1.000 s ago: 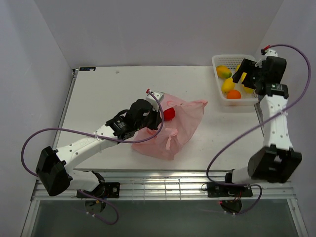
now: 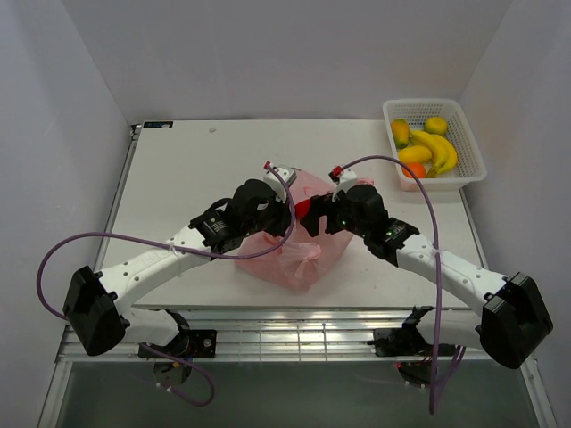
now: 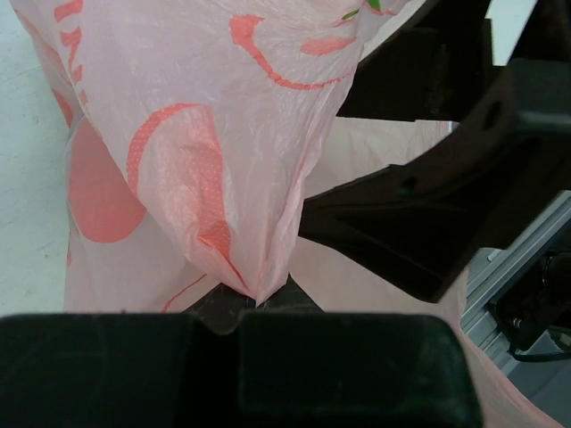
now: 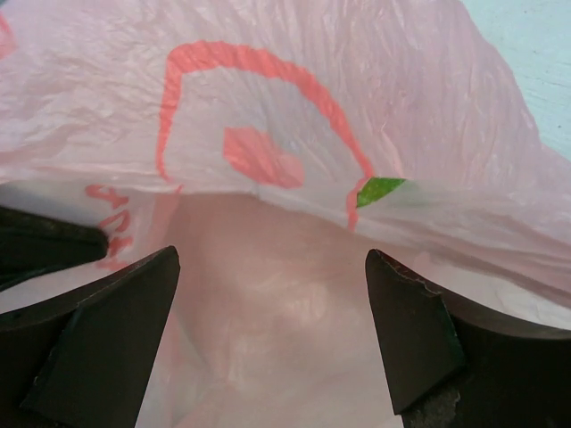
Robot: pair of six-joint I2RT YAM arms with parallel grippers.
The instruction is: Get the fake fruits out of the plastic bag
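Observation:
A pink plastic bag (image 2: 294, 263) with red print lies crumpled mid-table. A red fruit (image 2: 303, 210) shows in it in the top view, partly behind my right gripper. My left gripper (image 2: 285, 219) is shut at the bag; in the left wrist view a gathered fold of plastic (image 3: 250, 259) runs down to its fingers. My right gripper (image 2: 314, 214) stands open at the bag's mouth, over the red fruit; in the right wrist view only plastic (image 4: 277, 303) shows between its fingers.
A white basket (image 2: 475, 169) at the back right holds bananas, yellow fruits and an orange one. The table's left part is clear; walls stand at the back and both sides.
My right arm has swung from over the basket down and left to the bag, its gripper now beside my left one. The left arm has stayed put.

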